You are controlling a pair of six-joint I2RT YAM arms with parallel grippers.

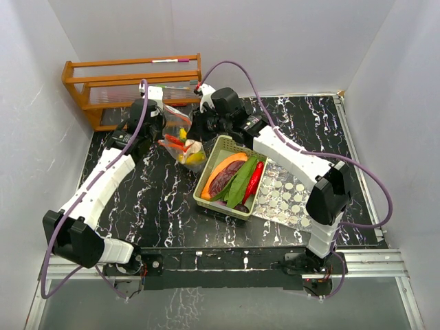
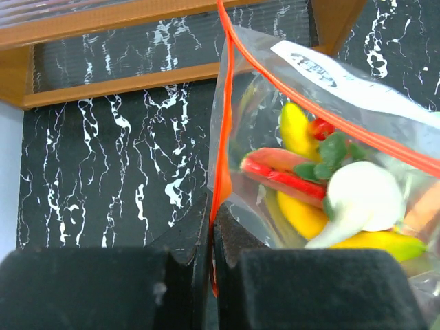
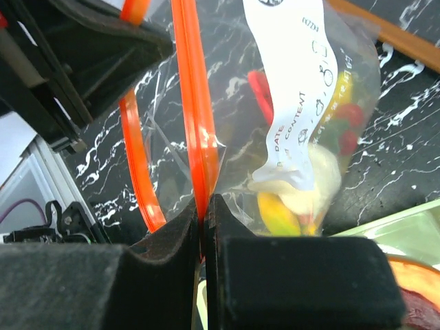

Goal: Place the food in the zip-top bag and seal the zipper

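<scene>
The clear zip bag (image 1: 187,152) hangs raised between my grippers, with yellow, red, green and white food inside, seen through its plastic (image 2: 366,196). My left gripper is shut on the orange zipper edge at one end. My right gripper is shut on the orange zipper strip (image 3: 194,110) at the other end. The bag's white label (image 3: 289,89) faces the right wrist view. Whether the zipper is sealed I cannot tell.
A green basket (image 1: 245,212) with more produce sits right of the bag on the dark marble top. A wooden rack (image 1: 130,78) stands at the back left. A dotted mat (image 1: 285,203) lies on the right.
</scene>
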